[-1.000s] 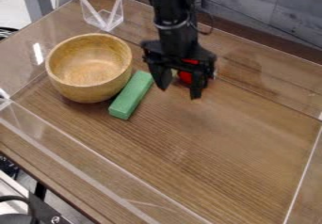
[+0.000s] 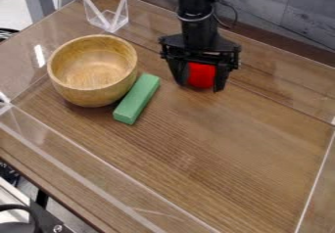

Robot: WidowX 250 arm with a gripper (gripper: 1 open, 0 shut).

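My gripper (image 2: 199, 63) stands open over a red object (image 2: 201, 78) on the wooden table (image 2: 222, 163), its fingers spread to either side of that object. To its left a green block (image 2: 136, 99) lies diagonally, beside a wooden bowl (image 2: 92, 69).
A clear plastic item (image 2: 106, 14) stands at the back left, near the table's edge. The right and front of the table are bare. A dark wooden ledge (image 2: 288, 12) runs along the back right. Part of a black object shows at the bottom left corner.
My gripper has moved back and to the right, away from the green block, and is now over the red object.
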